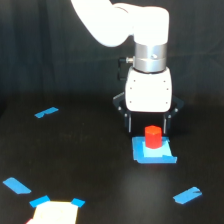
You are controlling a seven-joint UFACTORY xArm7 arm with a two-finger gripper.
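Observation:
A small red block (153, 137), its sides rounded or faceted, stands on a pale square (153, 152) edged with blue tape (139, 152), right of centre. Just behind and above it hangs my gripper (148, 127), below its white hand (148, 91). The dark fingers (127, 121) are spread wide, one on each side of the block's line, and the fingers are open. Nothing shows held between them. Whether the fingertips are level with the block is hard to tell against the black background.
Blue tape strips lie on the black table: one at the far left (46, 112), one at the near left (17, 186) and one at the near right (187, 195). A pale square (55, 212) with blue tape at its corners lies at the front left. Bare table surrounds these.

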